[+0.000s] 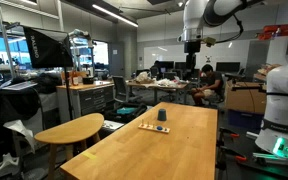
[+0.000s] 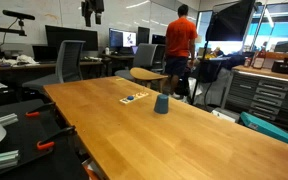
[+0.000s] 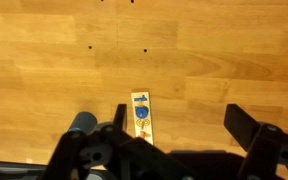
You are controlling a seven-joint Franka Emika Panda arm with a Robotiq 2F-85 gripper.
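A small light strip with blue and yellow coloured pieces [image 3: 142, 114] lies flat on the wooden table. Beside it stands a grey-blue cup [image 3: 84, 122], partly covered by my gripper in the wrist view. The cup [image 2: 161, 104] is upright in exterior view 2, and the strip [image 2: 134, 98] lies a short way from it. My gripper is open, its dark fingers wide apart with the strip and bare tabletop seen between them. Exterior view 1 shows the gripper [image 1: 201, 44] high above the table, well clear of both the cup [image 1: 162, 115] and the strip [image 1: 154, 128].
Most of the wooden table [image 2: 194, 145] is bare. A round-edged wooden table [image 1: 69, 129] stands alongside it in exterior view 1. A person in an orange shirt [image 2: 180, 38] stands beyond the table, near chairs and desks.
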